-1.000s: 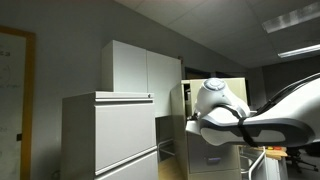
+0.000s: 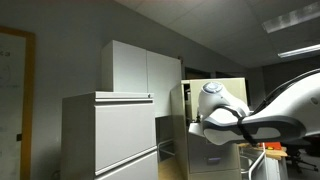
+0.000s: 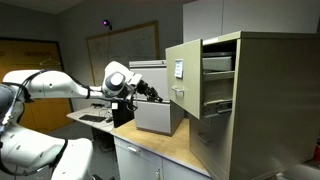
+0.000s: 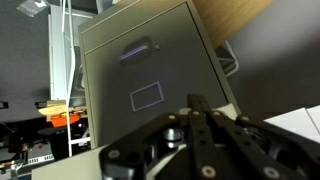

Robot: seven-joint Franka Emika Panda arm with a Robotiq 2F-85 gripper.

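My gripper [image 3: 155,98] hangs in the air at the left of the open cabinet door [image 3: 183,77] in exterior view 2. In the wrist view the dark gripper fills the lower right; its fingers appear shut with nothing showing between them. Behind it there is a grey drawer front [image 4: 118,80] with a handle [image 4: 138,51] and a label frame [image 4: 146,97]. Contact between the fingertips and any surface cannot be made out. Exterior view 1 shows the white arm [image 2: 270,122] at the right, its fingers mostly hidden.
A tall grey-beige cabinet [image 3: 275,105] with drawers stands at the right in exterior view 2. Further back is a grey filing cabinet [image 3: 156,117]. White drawers [image 2: 125,135] and a white wall cabinet [image 2: 135,70] lie left of the arm in exterior view 1. Open counter lies below the gripper.
The arm has shifted slightly in exterior view 1, its wrist end and forearm changing angle a little. The cabinets and drawers look unmoved.
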